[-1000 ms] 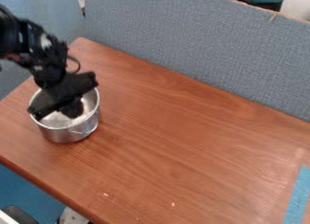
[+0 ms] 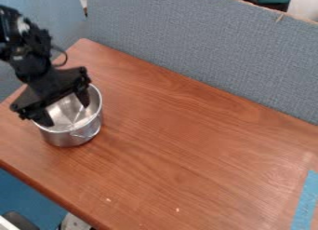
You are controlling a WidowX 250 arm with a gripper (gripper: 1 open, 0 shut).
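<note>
A steel pot (image 2: 77, 131) stands on the left side of the wooden table. My black gripper (image 2: 55, 98) is over the pot, reaching down to its rim, with its fingers spread open across the upper left part of the pot. The inside of the pot is partly hidden by the gripper; I cannot tell what lies in it.
The wooden table (image 2: 199, 159) is clear to the middle and right. A grey padded wall (image 2: 199, 47) runs along the back. A blue tape strip (image 2: 304, 198) lies at the right edge.
The gripper has shifted leftward over the pot. The pot has stayed in about the same place.
</note>
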